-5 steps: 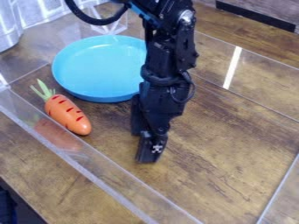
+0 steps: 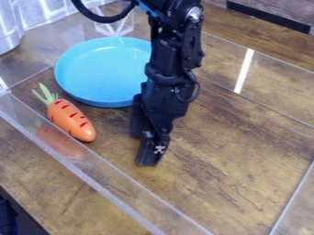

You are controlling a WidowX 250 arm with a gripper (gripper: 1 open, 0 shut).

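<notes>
The black arm comes down from the top of the view, its gripper (image 2: 150, 145) low over the wooden table just right of a toy carrot (image 2: 70, 117). Dark fingers point down at the table, and nothing can be made out between them. A blue plate (image 2: 92, 64) lies behind the gripper to the left, partly hidden by the arm.
Clear plastic walls (image 2: 73, 165) run along the left and right of the work area. A clear object stands behind the plate at the top. The wooden table (image 2: 233, 147) is bare to the right of the arm.
The gripper has shifted very slightly to the left and up. The carrot and plate have not moved.
</notes>
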